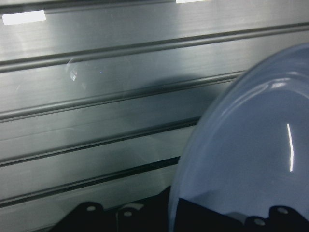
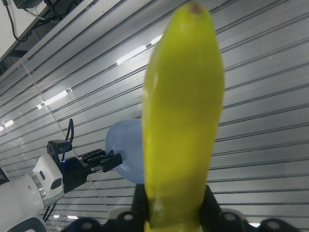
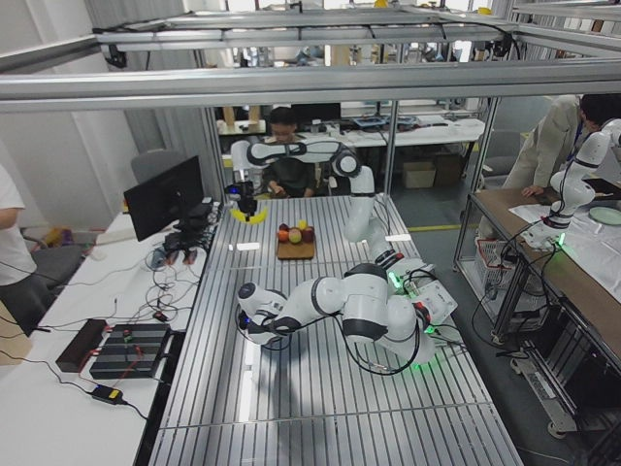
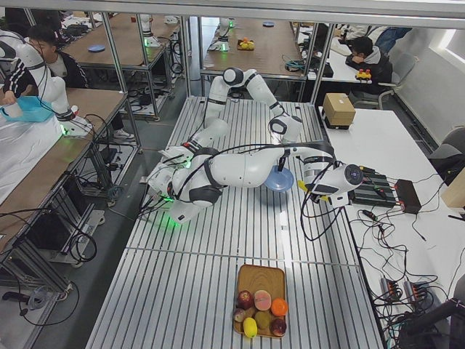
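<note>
A blue plate (image 4: 279, 182) (image 1: 246, 145) (image 2: 126, 140) has its rim between the fingers of my left gripper, which looks shut on it. A yellow banana (image 3: 249, 216) (image 2: 181, 116) is held upright in the right wrist view by my right gripper, shut on it. In the camera left view the near arm largely hides the plate.
A wooden tray (image 3: 295, 254) (image 4: 258, 275) of several fruits rests on the slatted metal table (image 4: 160, 291). A white side table (image 4: 407, 145) with cables, black devices and boxes runs alongside. The middle of the metal table has free room.
</note>
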